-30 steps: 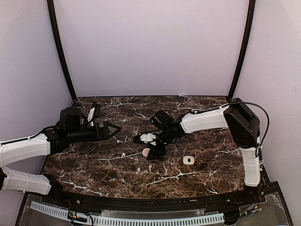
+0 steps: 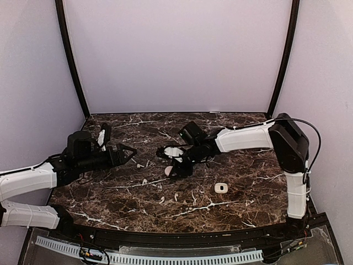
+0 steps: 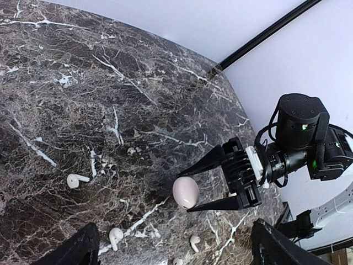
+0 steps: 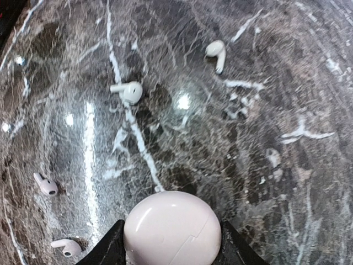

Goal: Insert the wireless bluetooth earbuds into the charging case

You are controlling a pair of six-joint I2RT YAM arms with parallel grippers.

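My right gripper [image 2: 174, 170] is shut on the rounded white charging case, held at the middle of the table; the left wrist view shows the case [image 3: 185, 192] between its fingertips. My left gripper [image 2: 130, 157] stands open at the left, nothing between its fingers. Several white earbuds lie loose on the marble: in the right wrist view one earbud [image 4: 131, 92] is at upper left, another [image 4: 217, 51] at top middle, others [image 4: 48, 186] lower left.
A small white square object [image 2: 221, 188] with a dark centre lies right of centre near the front. The back of the marble table [image 2: 138, 124] is clear; walls bound the sides and back.
My right gripper with the case has risen slightly toward the back, its arm shifting with it. My left arm has moved slightly left and down in the top view.
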